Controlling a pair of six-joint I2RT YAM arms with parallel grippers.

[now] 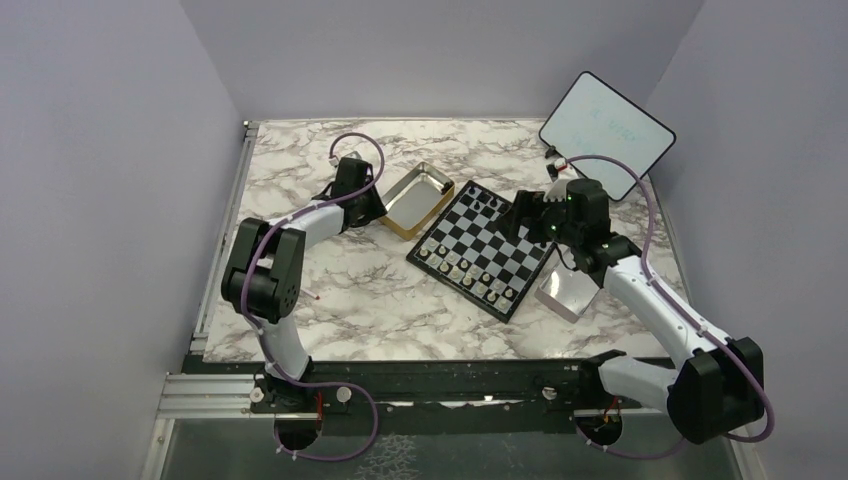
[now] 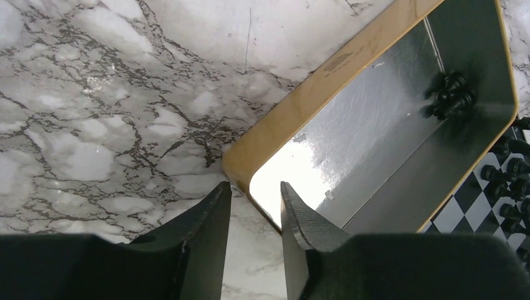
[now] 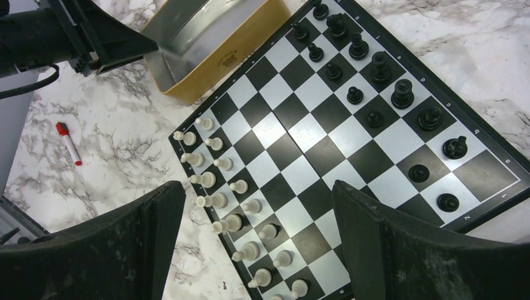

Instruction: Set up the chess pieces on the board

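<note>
The chessboard [image 3: 281,144] lies at an angle in mid-table. White pieces [image 3: 212,200] stand in two rows along its near-left edge, and black pieces [image 3: 380,69] along the opposite side. At the board's left is the tan-rimmed box [image 2: 325,78], with a few black pieces [image 2: 454,97] lying in its far corner. My left gripper is part open at the box's near corner, the box's wall between its fingertips. Over the black side of the board hovers my right gripper, its fingers wide apart and empty.
A second tray [image 1: 570,290], looking empty, sits right of the board under the right arm. A whiteboard [image 1: 608,135] leans at the back right. On the left of the table lies a red-capped marker [image 3: 69,144]. The front left of the table is otherwise clear.
</note>
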